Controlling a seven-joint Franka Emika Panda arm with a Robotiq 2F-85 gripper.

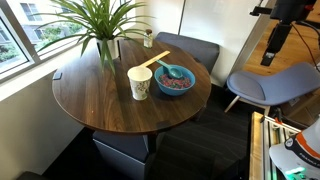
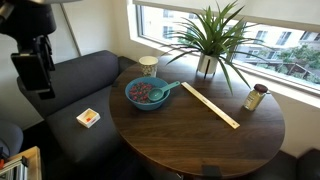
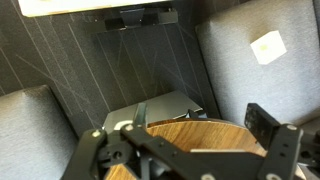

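Note:
My gripper stands open; in the wrist view its two dark fingers [image 3: 258, 120] are far apart with nothing between them. It hangs high, away from the round brown table [image 1: 90, 105]. On the table is a blue bowl [image 1: 180, 85] holding small reddish-purple pieces, with a teal spoon [image 1: 173, 70] resting in it. Beside the bowl stands a patterned paper cup [image 1: 140, 84], upright. A flat light wooden strip [image 2: 208, 105] lies on the table past the bowl. A small jar [image 2: 256, 97] stands near the table's far side.
A leafy plant [image 2: 215, 40] in a pot rises from the table near the window. Grey chairs [image 1: 270, 85] surround the table, one with a small light box [image 2: 88, 118] on its seat. Dark floor [image 3: 100, 70] shows below my gripper. The table's near part is clear.

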